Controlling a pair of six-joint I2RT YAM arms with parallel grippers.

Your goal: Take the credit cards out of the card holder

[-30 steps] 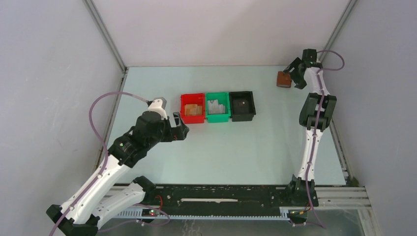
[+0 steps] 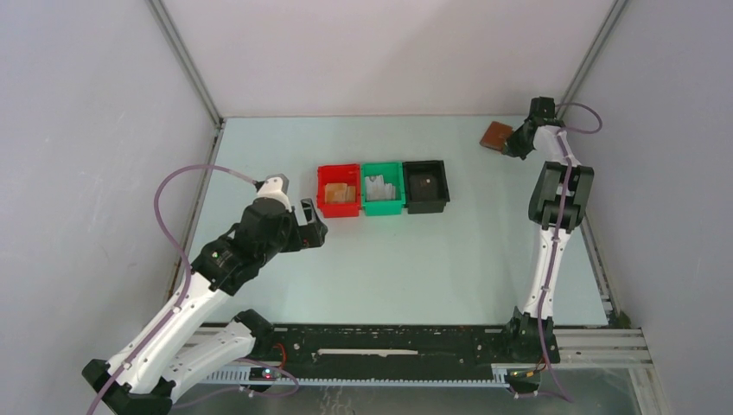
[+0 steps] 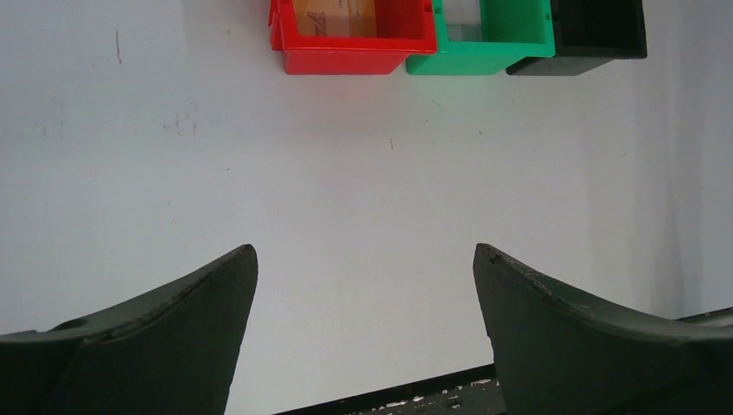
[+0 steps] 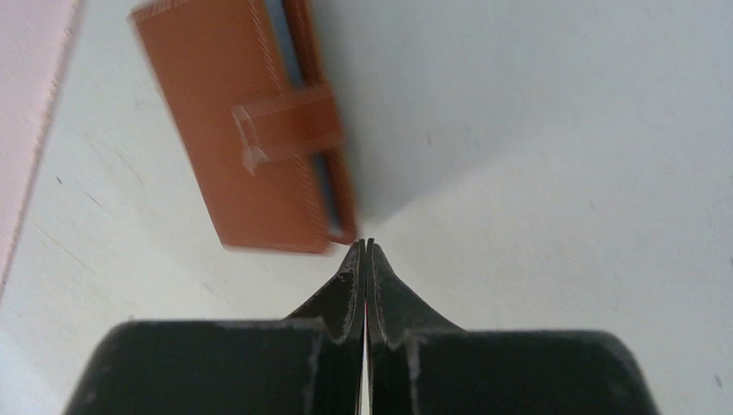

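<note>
The brown card holder lies at the far right of the table, near the back edge. In the right wrist view the card holder is blurred, its strap folded across the front and a bluish strip showing along its open side. My right gripper is shut with nothing between its fingers; its tips are just past the holder's near corner. No separate card can be made out in the holder. Over the left of the table, my left gripper stands open and empty, far from the holder.
Side by side at mid-table stand a red bin, a green bin and a black bin. The red and green ones have flat items inside. Bare table lies in front of them and between the black bin and the holder.
My right gripper has gone from wide open to shut, without the holder between its fingers. Its fingers missed the card holder and came together just beside the holder's near corner. The holder has turned and shifted slightly left in the top view.
</note>
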